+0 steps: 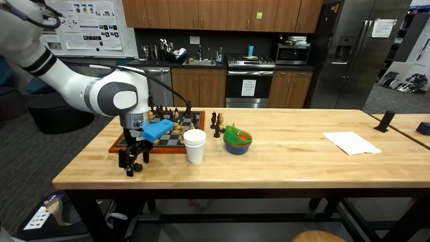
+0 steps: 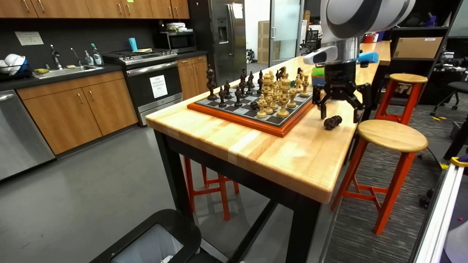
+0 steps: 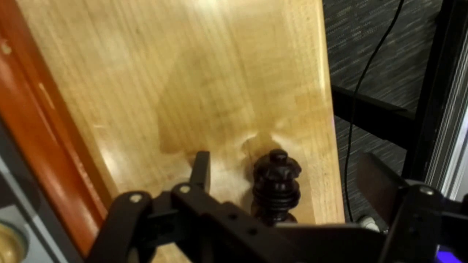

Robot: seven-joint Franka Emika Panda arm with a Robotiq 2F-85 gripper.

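A dark chess piece [image 2: 333, 122] lies on its side on the bare wood near the table's front edge, off the board. In the wrist view this dark piece [image 3: 277, 184] shows its crowned head between the spread fingers, its lower end hidden by the gripper. My gripper [image 2: 338, 114] stands open just above it, pointing down, with nothing gripped. In exterior view 1 the gripper [image 1: 135, 160] partly covers the piece. The chessboard [image 2: 243, 119], with its red-brown frame, carries several dark and light pieces.
Stacked white cups [image 1: 195, 147] stand right of the gripper, close to the board. Beyond them are nested bowls [image 1: 237, 141] and a few loose chess pieces [image 1: 217, 125]. A white paper [image 1: 351, 143] lies farther right. The table's middle is largely clear.
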